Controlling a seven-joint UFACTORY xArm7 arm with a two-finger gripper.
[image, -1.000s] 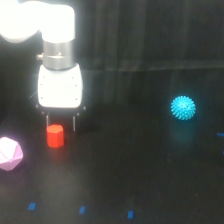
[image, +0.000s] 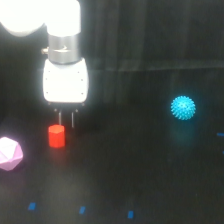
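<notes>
A small red block (image: 57, 136) sits on the dark surface at the left in the camera view. My white gripper (image: 66, 118) points down just above and slightly to the right of it. Its two thin fingers stand a little apart, with only dark background visible between them, so it looks partly open. The left finger appears close to the block's top edge; whether they touch cannot be told.
A pale pink faceted ball (image: 10, 153) lies at the left edge. Far to the right is a spiky cyan ball (image: 183, 108). Several small blue marks dot the surface, one a blue mark (image: 130, 214) near the front. The middle is clear.
My gripper has shifted slightly right and a little higher. Its fingers stand closer together than before. The red block is at nearly the same place; both balls have not moved.
</notes>
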